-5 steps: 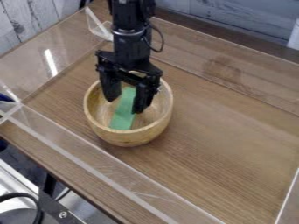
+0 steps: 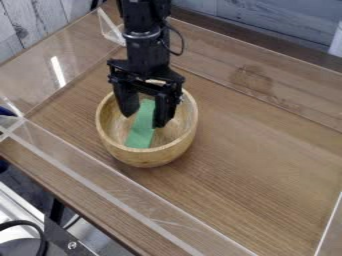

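Observation:
A light wooden bowl [image 2: 146, 155] sits on the wooden table, with a green object [image 2: 142, 134] inside it. The black arm comes down from the top, and its gripper [image 2: 146, 100] is over the back of the bowl, with dark fingers spread to either side above the green object. Whether it holds anything between them is hard to tell.
The wooden table [image 2: 254, 180] is clear to the right of the bowl. A clear plastic item [image 2: 11, 125] lies at the left edge, and a black cable [image 2: 27, 232] curves at the bottom left corner.
Since about a second ago the gripper has barely moved, showing about as much of the green object beneath it. The bowl has barely moved.

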